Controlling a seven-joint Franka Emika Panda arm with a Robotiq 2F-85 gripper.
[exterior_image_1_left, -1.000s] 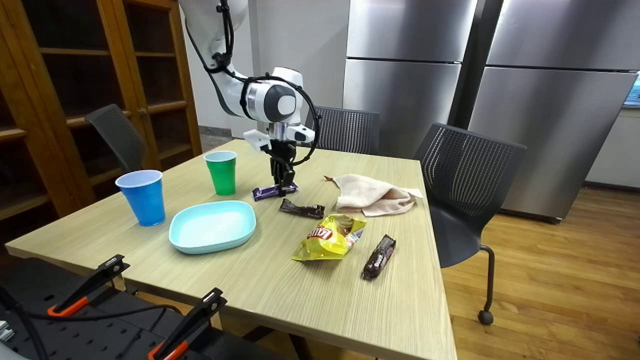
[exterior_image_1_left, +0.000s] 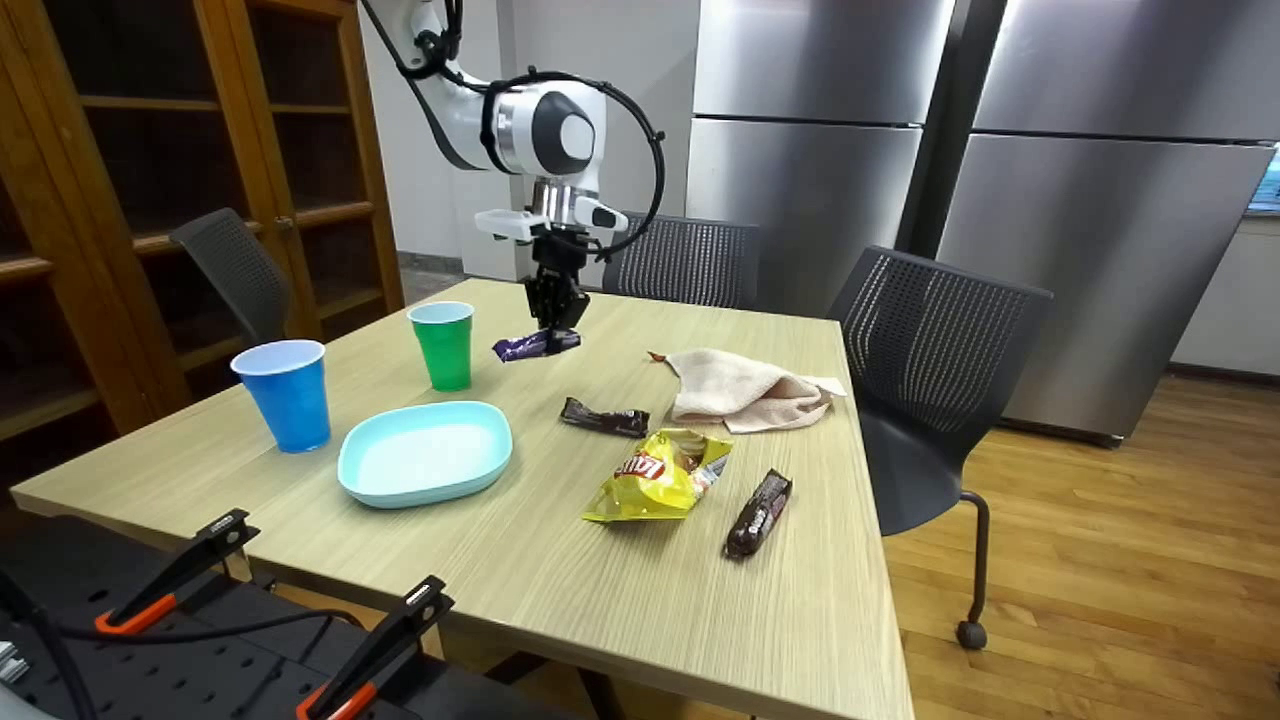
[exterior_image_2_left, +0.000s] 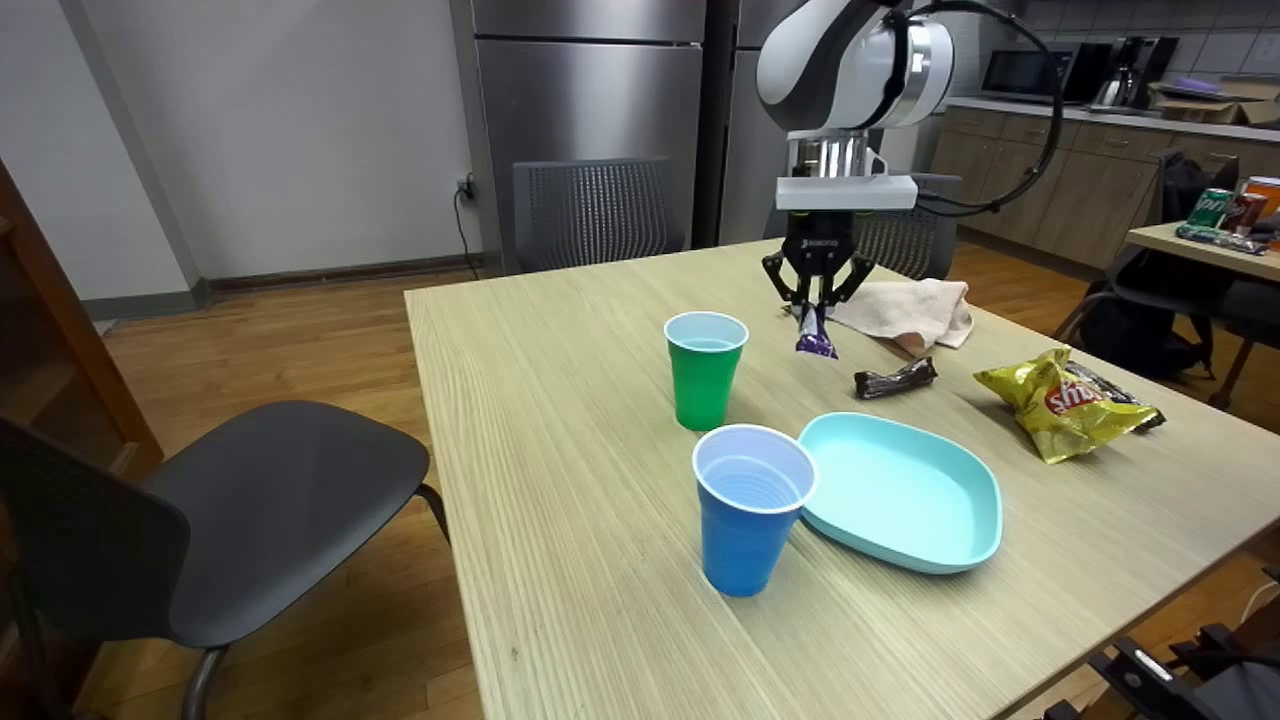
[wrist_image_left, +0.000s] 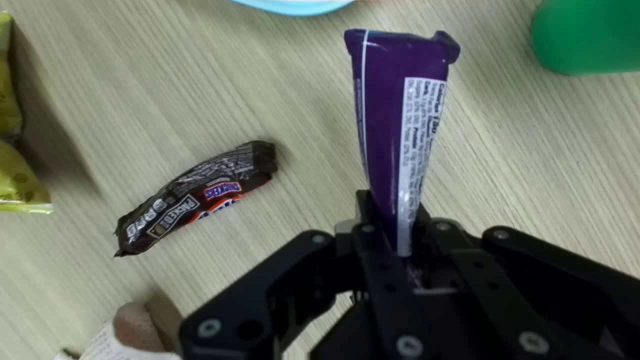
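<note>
A purple-wrapped bar (wrist_image_left: 390, 120) is pinched near one end by my gripper, its other end sticking out between the fingers. In exterior view 1 the purple bar (exterior_image_1_left: 524, 347) hangs above the table, and my gripper (exterior_image_1_left: 561, 326) points down over it. From the other side, the gripper (exterior_image_2_left: 816, 305) shows beyond the green cup (exterior_image_2_left: 704, 382), with the bar's purple end (exterior_image_2_left: 816, 342) below it. The part of the bar deep between the fingers is hidden.
A light-blue tray (exterior_image_1_left: 360, 474), a blue cup (exterior_image_1_left: 288, 402), two dark bars (exterior_image_1_left: 606, 419), a yellow chip bag (exterior_image_1_left: 648, 480) and a pale cloth (exterior_image_1_left: 744, 390) lie or stand around. Bare table (exterior_image_2_left: 528, 384) spreads to the left in exterior view 2.
The gripper has risen, lifting the purple bar off the table. The bar has also shifted slightly left in exterior view 1. The cups, tray and other items have stayed put.
</note>
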